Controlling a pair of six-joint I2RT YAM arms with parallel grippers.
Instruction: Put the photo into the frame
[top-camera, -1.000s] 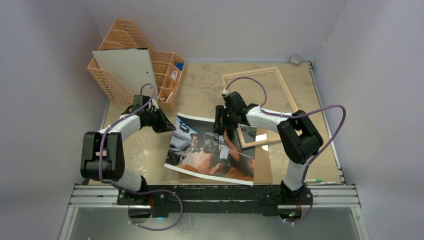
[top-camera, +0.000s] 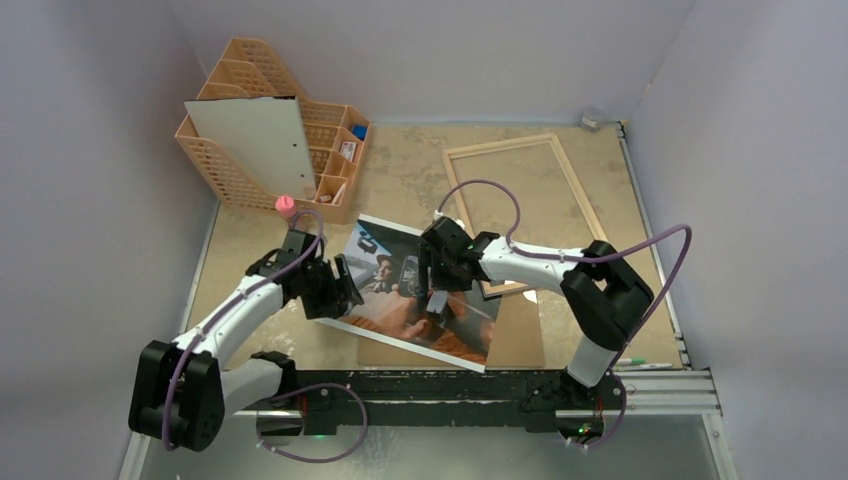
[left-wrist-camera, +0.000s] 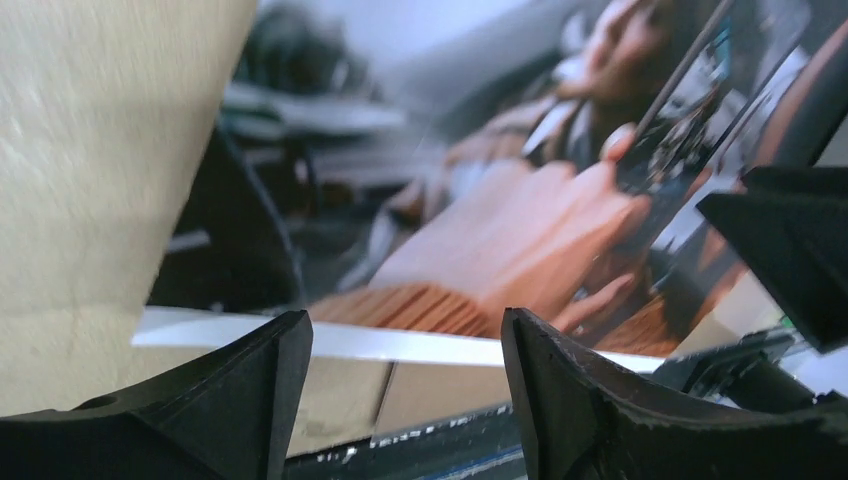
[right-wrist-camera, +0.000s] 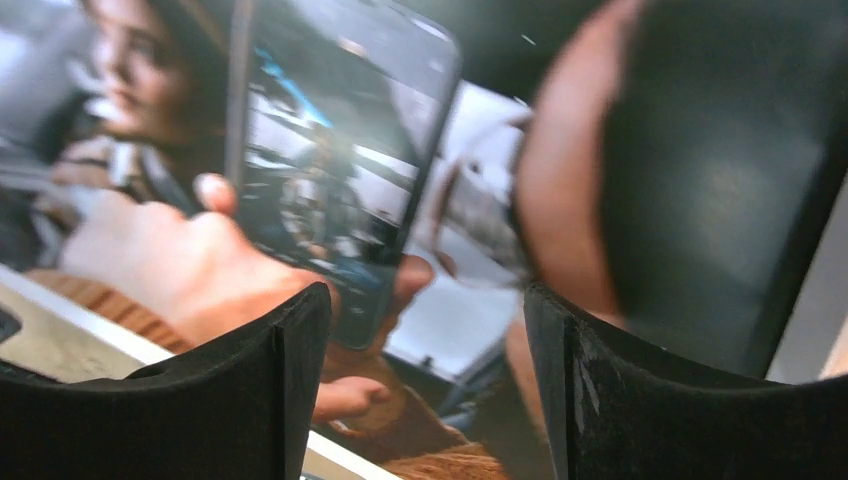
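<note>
The photo (top-camera: 385, 308) lies tilted on the table, partly over a brown board (top-camera: 520, 335). Its white lower border (left-wrist-camera: 400, 343) crosses between the open fingers of my left gripper, which hovers at the photo's left edge and holds nothing. Over the middle of the print is my right gripper, its fingers apart; only the picture's surface shows between the fingers. The wooden frame (top-camera: 570, 170) rests on the table at the right, its lower part behind my right arm.
A peach organizer (top-camera: 232, 75) with a white panel (top-camera: 262, 145) stands at the back left, a pink item (top-camera: 286, 205) in front of it. A small clear jar (top-camera: 592, 118) is at the back right. Markers (top-camera: 640, 366) lie at the front right.
My left gripper has moved toward the front along the photo's left edge. The photo has turned and shifted left. My right gripper has moved toward the front over the print.
</note>
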